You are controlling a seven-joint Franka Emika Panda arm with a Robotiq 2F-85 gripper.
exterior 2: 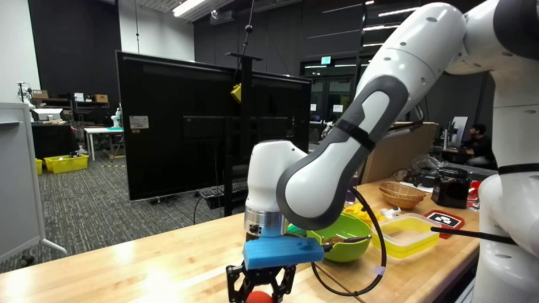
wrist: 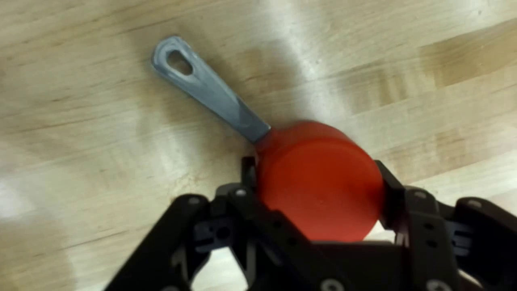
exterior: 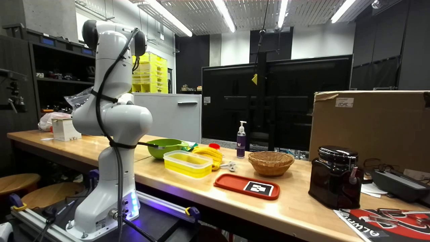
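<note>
Between the fingers of my gripper is a red round cup point(wrist: 320, 189) with a grey handle point(wrist: 215, 94) that has a hole at its end. The handle points up and left in the wrist view, over the wooden table. My fingers are closed against both sides of the cup. In exterior view 2 the gripper point(exterior 2: 260, 288) points down at the lower edge, with the red cup point(exterior 2: 259, 297) partly cut off below it. Whether the cup touches the table cannot be told. The arm hides the gripper in exterior view 1.
A green bowl point(exterior 2: 346, 235) with brown bits inside stands near the arm, beside a yellow-filled clear container point(exterior 2: 406, 235). A red tray point(exterior: 229, 182), wicker basket point(exterior: 270, 163), purple pump bottle point(exterior: 241, 141) and dark jar point(exterior: 336, 177) are farther along. The table's left part point(exterior 2: 126, 272) is clear.
</note>
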